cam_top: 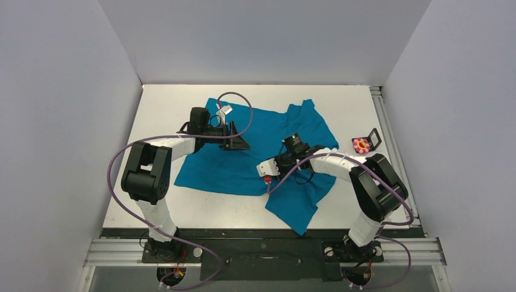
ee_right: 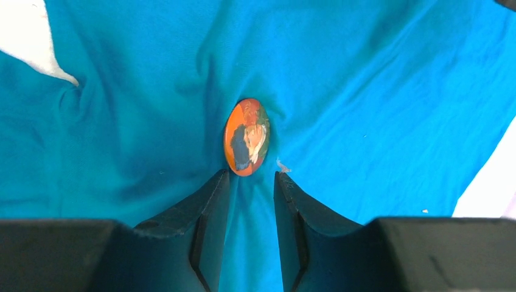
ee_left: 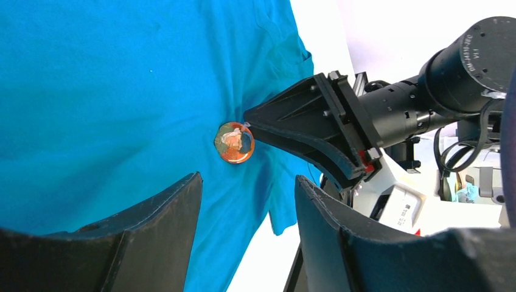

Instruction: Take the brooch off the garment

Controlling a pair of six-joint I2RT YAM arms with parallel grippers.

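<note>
A round brooch (ee_right: 246,137) with an orange rim and painted figure lies on the blue garment (cam_top: 228,173). In the right wrist view it sits just beyond the fingertips of my right gripper, which is open with no more than cloth and the brooch's lower edge showing in the gap. Seen from the left wrist, the right fingers (ee_left: 286,115) reach the brooch's upper right edge; whether they touch is unclear. My left gripper stands open and empty above the cloth, left of the brooch. The right gripper hides the brooch in the top view.
A small open black box (cam_top: 375,139) with a flower-patterned piece (cam_top: 361,145) stands at the table's right side. White tabletop (cam_top: 164,213) is free at the front left. The two arms are close together over the garment's middle.
</note>
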